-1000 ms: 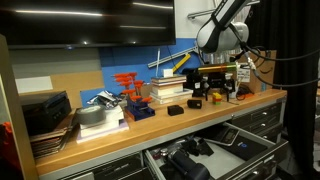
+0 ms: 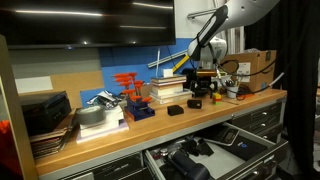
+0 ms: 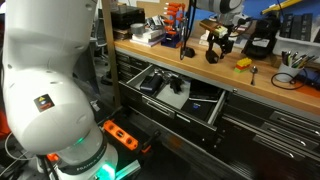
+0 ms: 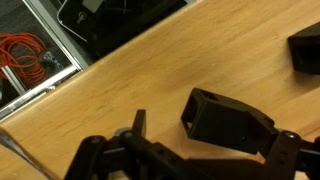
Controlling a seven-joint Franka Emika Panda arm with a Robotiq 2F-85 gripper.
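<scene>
In the wrist view my gripper stands open, its fingers [image 4: 138, 123] spread wide to either side of a small black box-like object [image 4: 222, 120]. That object rests on the wooden counter; whether a finger touches it I cannot tell. A second black block [image 4: 306, 48] lies toward the right edge. From the side, the gripper [image 2: 200, 78] hangs over the counter near several small dark objects, one a flat black block [image 2: 175, 110]. The other exterior view has the gripper [image 3: 213, 38] just above a dark object [image 3: 212, 57].
Below the counter's front edge an open drawer [image 3: 196, 118] holds black items; an orange cable [image 4: 24, 55] lies there too. Red racks [image 2: 128, 82] and a stack of books [image 2: 167, 88] stand behind. A yellow item [image 3: 243, 63] sits near the gripper. Bare counter [image 2: 145, 128] lies toward the left.
In exterior view 1 the arm's white links have shifted and extended toward the left. The counter objects and the open drawer look unchanged.
</scene>
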